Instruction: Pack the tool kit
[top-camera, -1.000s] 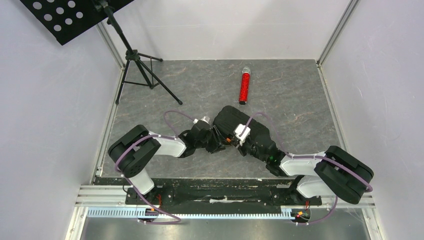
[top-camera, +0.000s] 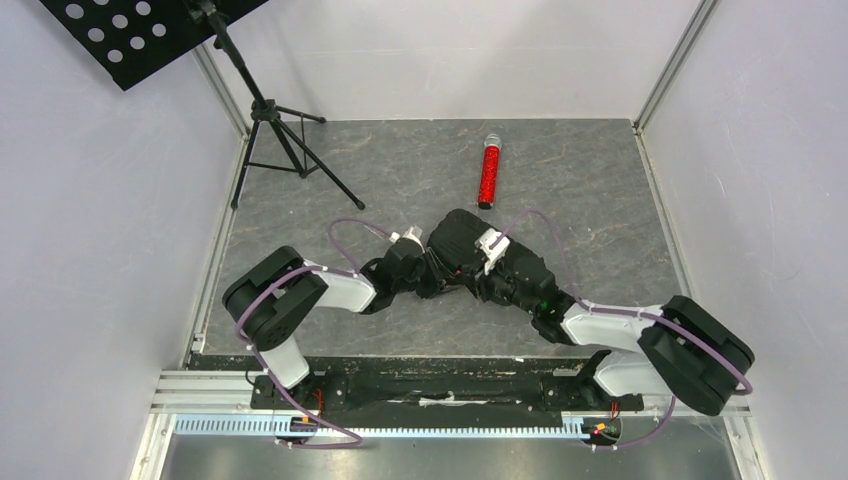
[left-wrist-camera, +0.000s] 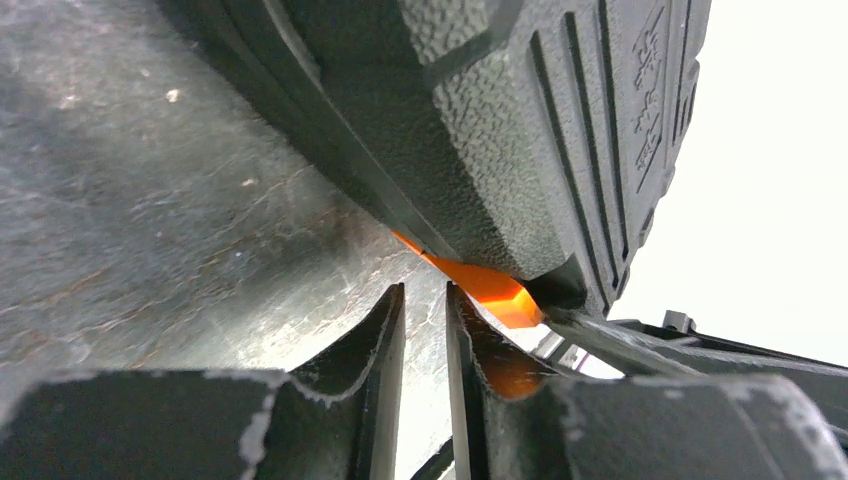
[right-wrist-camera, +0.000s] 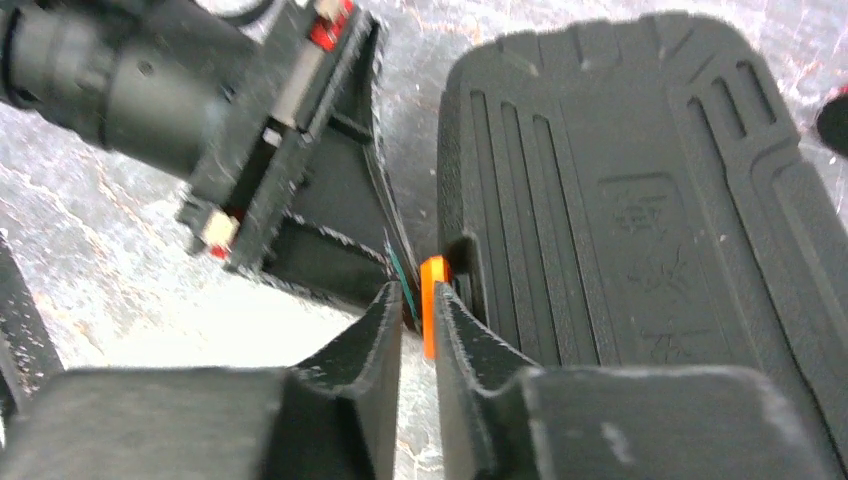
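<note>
The black tool case (top-camera: 458, 232) lies closed on the grey floor between both grippers, its ribbed lid facing the right wrist camera (right-wrist-camera: 640, 260). An orange latch sticks out along its side, also seen in the right wrist view as an orange piece (right-wrist-camera: 433, 300). My left gripper points at that side, just by the latch; its fingertips look close together, whether holding anything I cannot tell. My right gripper has its fingertips at the orange latch, slightly apart; whether they grip it is unclear.
A red microphone-like cylinder (top-camera: 489, 175) lies behind the case. A black music stand (top-camera: 268, 110) stands at the back left. The floor is clear at the back right and far left. Walls enclose the sides and back.
The case has shifted slightly upward in the top view. My right arm has moved a little to the right, and my left gripper a little toward the case.
</note>
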